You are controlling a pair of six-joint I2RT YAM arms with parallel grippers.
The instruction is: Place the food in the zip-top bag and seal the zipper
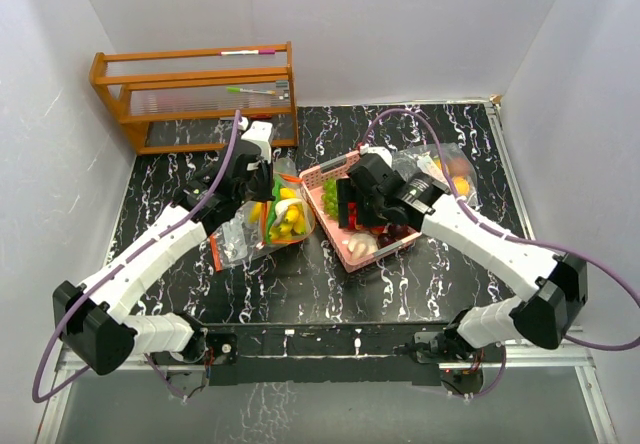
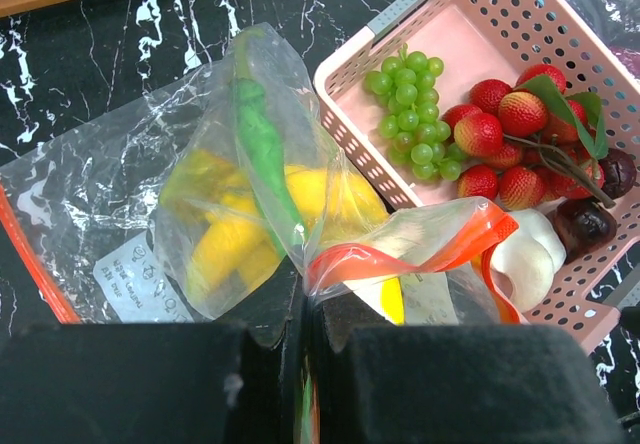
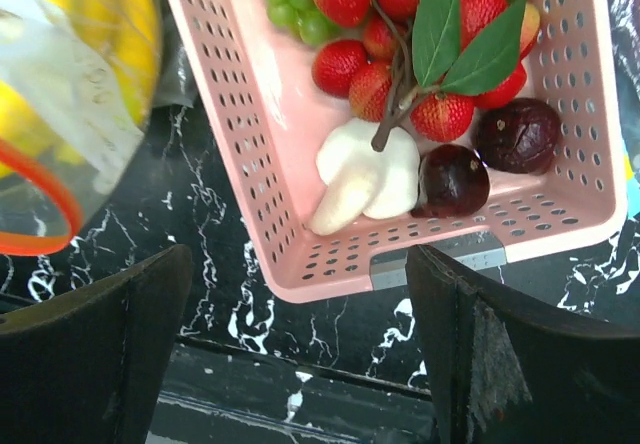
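My left gripper [image 1: 262, 189] is shut on the rim of the upright zip bag [image 2: 400, 254], which holds bananas [image 2: 230, 234] and a green pepper [image 2: 260, 154]. My right gripper is open above the pink basket [image 3: 245, 164], with nothing between its fingers. The basket holds green grapes [image 2: 410, 114], red lychees with leaves [image 3: 440, 114], garlic [image 3: 365, 174] and two dark round fruits [image 3: 520, 134] at its near end.
A wooden rack [image 1: 200, 74] with pens stands at the back left. Another bag [image 1: 455, 174] with fruit lies behind the basket on the right. The front of the dark marble surface is clear.
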